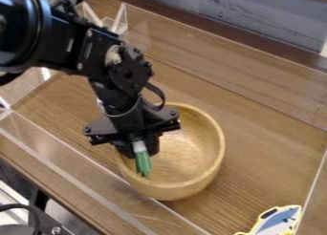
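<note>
A black robot arm reaches down from the upper left, and its gripper [138, 141] is shut on a green stick-like object [143, 160] that has a paler upper part. The object hangs upright inside a round tan bowl [196, 159], near the bowl's left side. The fingertips are partly hidden behind the gripper body and the object.
A wooden table [243, 105] fills most of the view, with clear room to the right and behind. A white and yellow object [271, 223] lies at the bottom right corner. A pale wall stands at the back, and cables hang at the lower left.
</note>
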